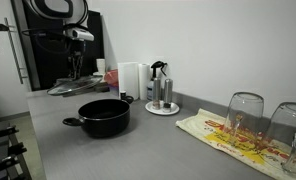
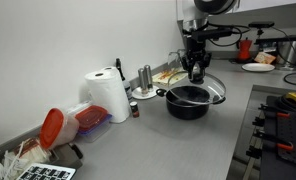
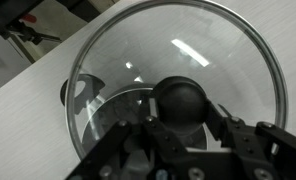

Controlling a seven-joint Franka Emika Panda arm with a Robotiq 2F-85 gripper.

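Observation:
A glass lid (image 3: 228, 55) with a metal rim and a round black knob (image 3: 180, 103) fills much of the wrist view. My gripper (image 1: 75, 74) is shut on that knob, and the lid hangs in the air, slightly tilted. Below and beside it a black pot (image 1: 106, 117) stands uncovered on the grey table, its handle pointing left in exterior view 1. In exterior view 2 the lid (image 2: 193, 94) overlaps the pot (image 2: 188, 109) from the camera's side. Through the glass in the wrist view, part of the pot (image 3: 123, 110) shows beneath the knob.
Bottles on a white plate (image 1: 162, 108) stand behind the pot. Two upturned glass jars (image 1: 244, 112) rest on a patterned towel (image 1: 210, 128) at the right. A paper towel roll (image 2: 106, 96) and a red-lidded container (image 2: 58, 128) stand along the wall. The front of the table is clear.

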